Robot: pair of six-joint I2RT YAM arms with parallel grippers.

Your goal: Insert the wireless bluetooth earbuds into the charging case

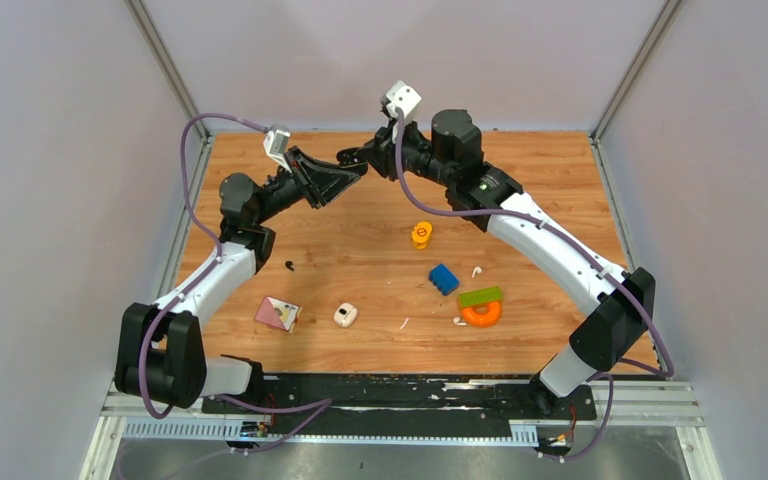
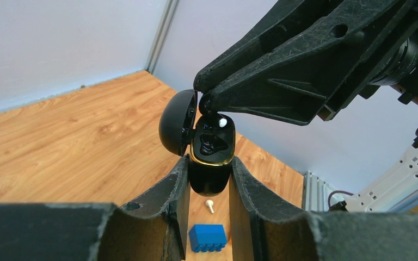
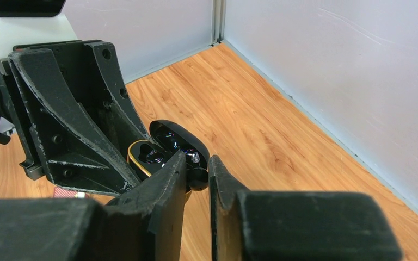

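Note:
A black charging case (image 2: 212, 147) with gold trim and raised lid (image 2: 174, 122) is held in the air above the table's back middle by my left gripper, shut on its body. My right gripper has its fingertips at the case's open top, shut on a small dark object, likely a black earbud; in the left wrist view they hide part of the case's upper side. A loose black earbud (image 1: 289, 265) lies on the table at the left.
The wooden table (image 1: 340, 250) holds a white case (image 1: 345, 314), white earbuds (image 1: 476, 271), a blue block (image 1: 443, 279), a yellow piece (image 1: 422, 234), a green block (image 1: 480, 297), an orange ring (image 1: 481, 318) and a card (image 1: 277, 314). Walls surround it.

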